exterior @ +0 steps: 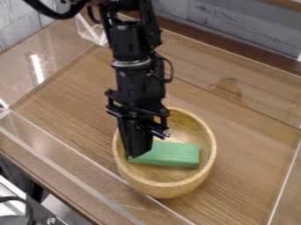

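Note:
A tan round bowl [165, 185] sits on the wooden table, holding a green block [166, 154] that lies in its lower right part. My black gripper [133, 149] reaches down over the bowl's left side, its tip at the block's left end. The fingertips are dark and partly hidden against the bowl, with nothing visible held in them; the gripper looks shut.
The wooden table [235, 97] is clear to the right, behind and to the left of the bowl. A pale wall runs along the back. A white object is at the top left, and a black cable lies at the lower left.

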